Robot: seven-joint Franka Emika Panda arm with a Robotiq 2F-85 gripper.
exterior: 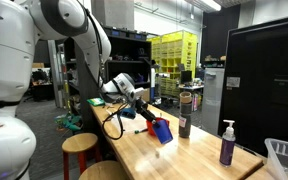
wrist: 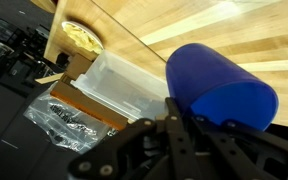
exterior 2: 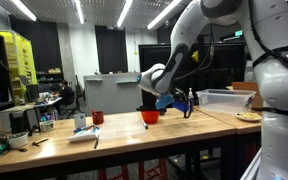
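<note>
A blue cup (exterior: 163,131) is held up over the wooden table, tilted, with my gripper (exterior: 152,119) shut on it. In the wrist view the blue cup (wrist: 212,70) fills the middle right, its mouth turned toward the lower right, and the dark fingers pinch its near rim. No contents show inside. From exterior view 1, a red container (exterior: 153,125) stands close behind the cup, partly covered by the cup and gripper. Exterior view 2 has the blue cup (exterior 2: 166,101) higher than the red container (exterior 2: 150,117) and slightly to its right; whether it overlaps the opening I cannot tell.
A dark cylinder (exterior: 185,121) and a purple pump bottle (exterior: 228,144) stand on the table. A clear bin (exterior: 287,157) is at its right end. Stools (exterior: 80,145) stand by the left edge. The front middle of the tabletop is clear.
</note>
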